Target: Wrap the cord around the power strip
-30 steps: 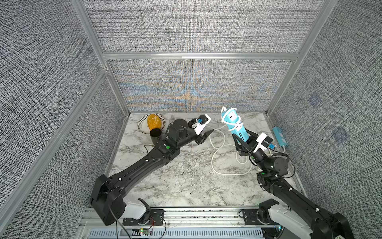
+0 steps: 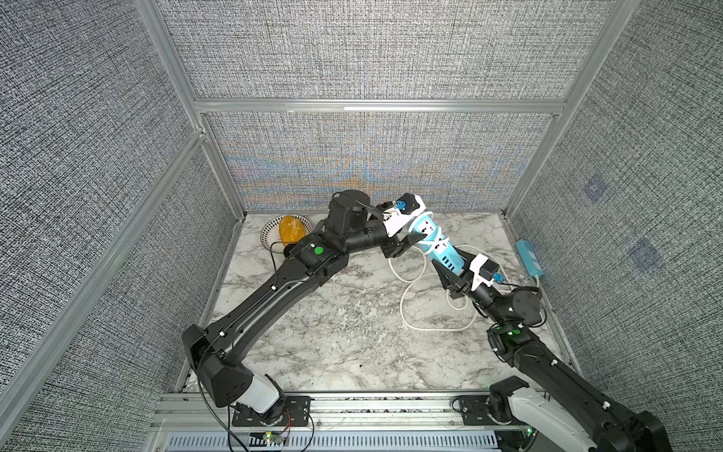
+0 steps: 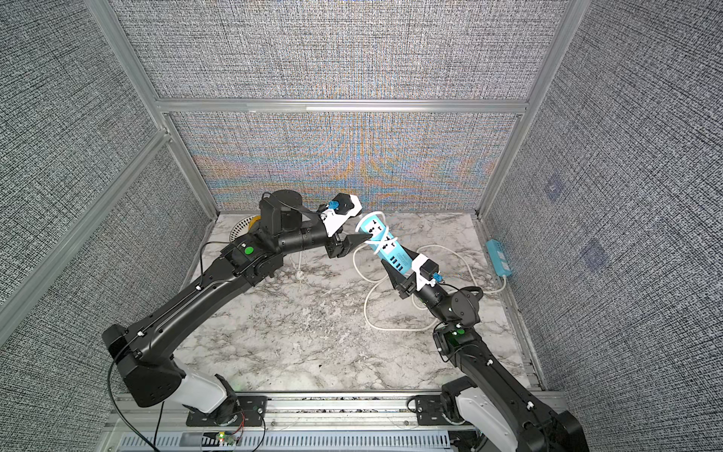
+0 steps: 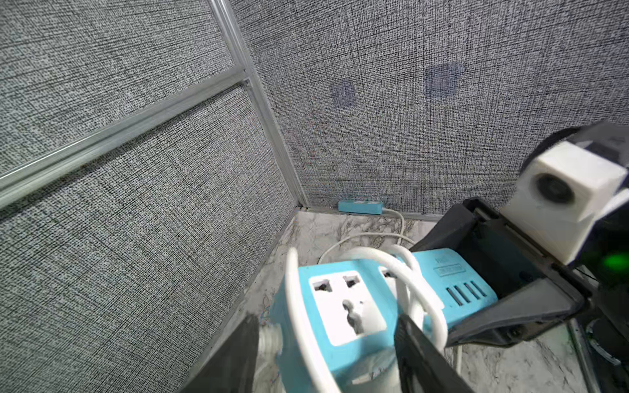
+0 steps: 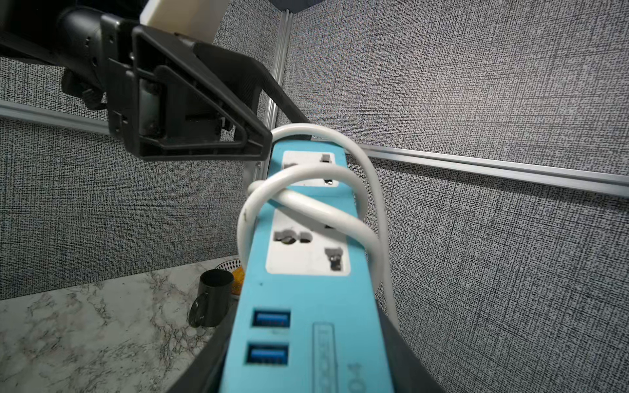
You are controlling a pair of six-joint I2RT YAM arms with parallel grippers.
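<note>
The cyan power strip (image 3: 401,261) is held aloft at a tilt, my right gripper (image 3: 400,271) shut on its USB-port end. White cord (image 5: 304,206) is looped over its socket part and trails down to slack coils on the table (image 2: 339,331). My left gripper is part open at the far end, its fingertips either side of that end and close to the cord loops; whether they touch cord or strip I cannot tell. In the top views that end is partly behind the left gripper.
A bowl (image 2: 265,237) with an orange item stands at back left, a dark mug (image 5: 213,298) beside it. A second cyan block (image 2: 529,257) lies by the right wall. The front middle of the table is clear.
My left gripper has moved up and right to the end of the strip. The strip and right gripper shifted slightly left and down.
</note>
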